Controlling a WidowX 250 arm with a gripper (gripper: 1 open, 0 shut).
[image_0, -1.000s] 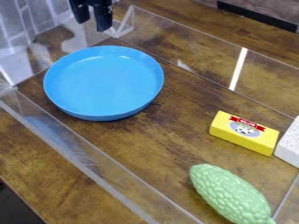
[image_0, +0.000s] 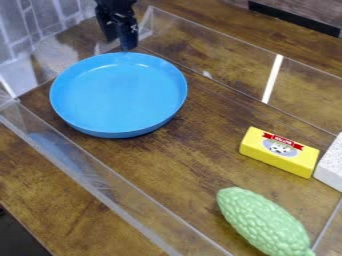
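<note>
My gripper (image_0: 118, 32) is at the top edge of the view, dark and small, above and behind a blue round plate (image_0: 118, 92) on the wooden table; whether it is open or shut is unclear. A yellow box (image_0: 278, 152) with a red label lies at the right. A green bumpy vegetable, perhaps a bitter melon (image_0: 261, 218), lies at the bottom right.
A white block (image_0: 330, 155) sits at the right edge beside the yellow box. Clear transparent walls border the work area. The middle of the table (image_0: 187, 170) between plate and objects is bare.
My gripper has moved slightly right and down from its place a second ago. The plate and other objects have not moved.
</note>
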